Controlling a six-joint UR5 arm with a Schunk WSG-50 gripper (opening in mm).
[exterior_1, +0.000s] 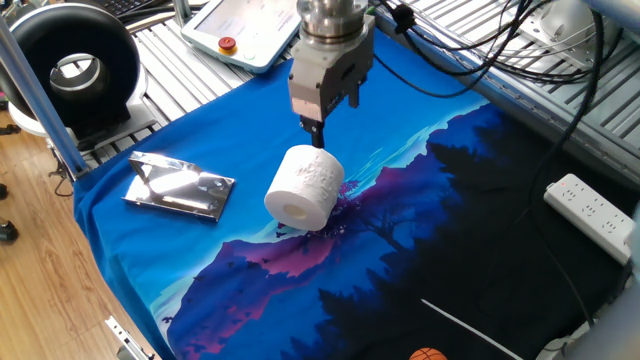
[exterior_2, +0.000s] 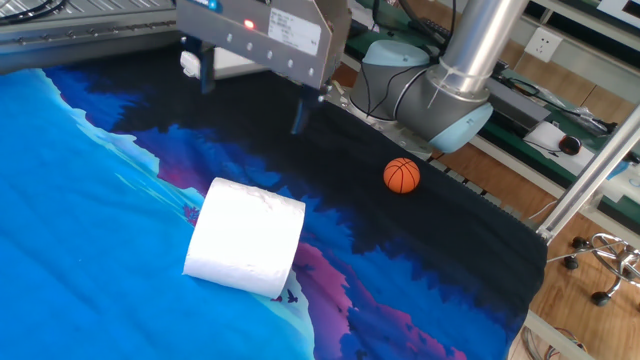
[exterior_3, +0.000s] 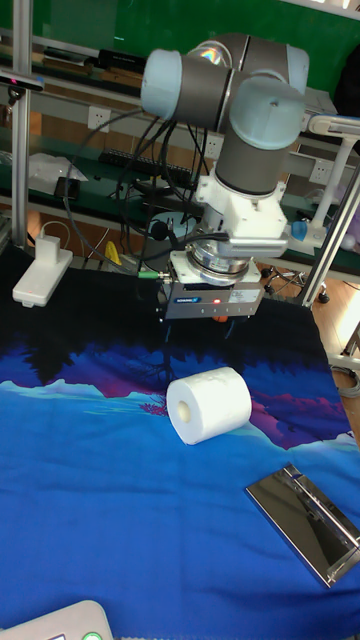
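Note:
A white toilet paper roll (exterior_1: 305, 188) lies on its side on the blue printed cloth, its core hole facing the front in exterior view 1. My gripper (exterior_2: 253, 112) is open, with a wide empty gap between its two dark fingers (exterior_2: 304, 108). In exterior view 2 it hangs above the cloth, apart from the roll (exterior_2: 245, 238). Exterior view 1 sees the gripper partly side-on, one finger overlapping the roll's upper edge. From exterior view 3, the fingers appear behind the roll (exterior_3: 218, 403).
A shiny metal stand (exterior_1: 180, 188) lies left of the roll in exterior view 1. An orange mini basketball (exterior_2: 402, 176) rests on the cloth's dark part. A white power strip (exterior_1: 590, 215) and loose cables are at one edge. Bare cloth surrounds the roll.

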